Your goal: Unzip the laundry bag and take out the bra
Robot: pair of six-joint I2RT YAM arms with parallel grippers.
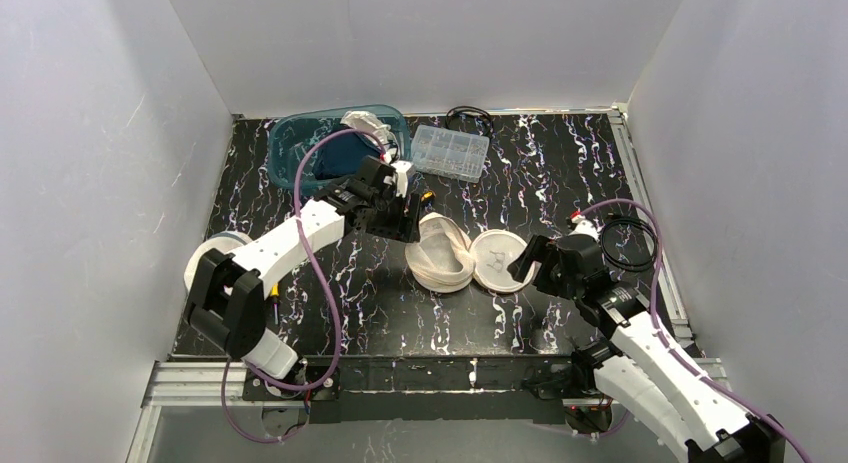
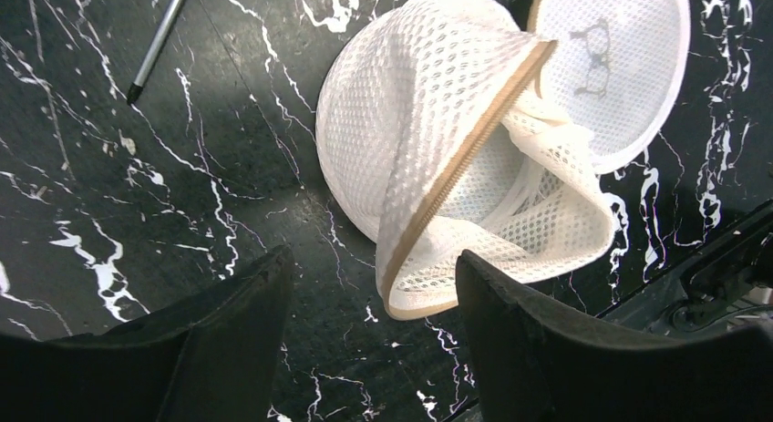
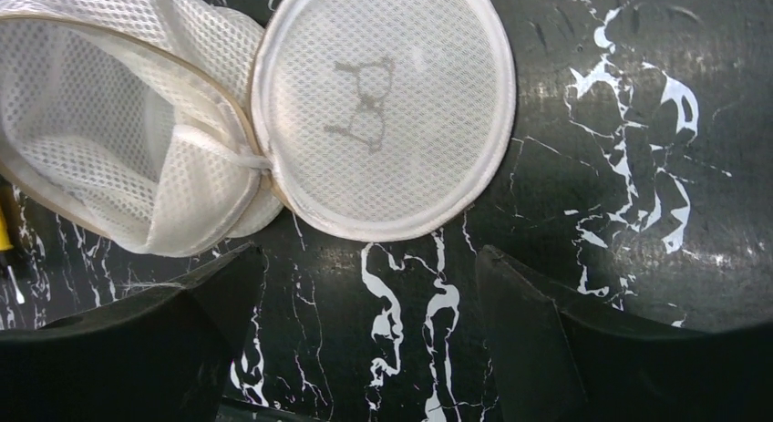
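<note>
The white mesh laundry bag (image 1: 439,255) lies in the middle of the table, its mouth gaping and nothing visible inside in the wrist views. Its round lid (image 3: 383,112), printed with a small bra picture, is folded out flat to the right. A tan zipper edge (image 2: 456,162) arches up at the bag's opening. Just above and left of the bag, my left gripper has its fingers apart, nothing between them. My right gripper stands open over the lid's near right edge, empty. No bra can be made out for certain.
A teal bin (image 1: 290,148) at the back left holds dark blue and white cloth items. Beside it sits a clear divided box (image 1: 450,153). Cables coil at the back and right (image 1: 628,243). A white round bag (image 1: 215,253) lies left. The front of the table is clear except for a yellow-handled screwdriver at the left.
</note>
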